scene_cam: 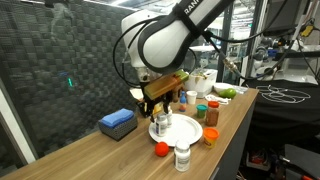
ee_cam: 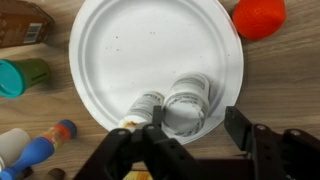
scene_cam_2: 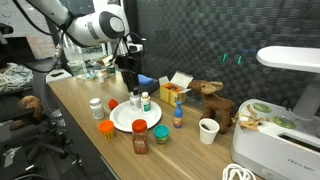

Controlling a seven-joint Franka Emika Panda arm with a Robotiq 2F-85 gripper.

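My gripper stands partly open, its dark fingers [ee_cam: 238, 132] on either side of a white-capped bottle [ee_cam: 184, 116]. In the wrist view, gaps show between the cap and the fingers. This bottle and a second small white bottle [ee_cam: 143, 108] stand close together near the rim of a white plate [ee_cam: 120, 50]. From exterior view 2, the gripper [scene_cam_2: 133, 82] is just above the two bottles, while the plate [scene_cam_2: 122, 122] lies flat on the table. Whether a finger touches the bottle lower down is hidden.
Near the plate are a red tomato-like ball [scene_cam: 161, 149], another white bottle [scene_cam: 182, 155], an orange cup [scene_cam: 210, 136] and a brown jar [scene_cam_2: 140, 138]. A yellow box [scene_cam_2: 174, 87] and a blue-topped bottle [scene_cam_2: 178, 112] stand on the far side. The plate's middle is bare.
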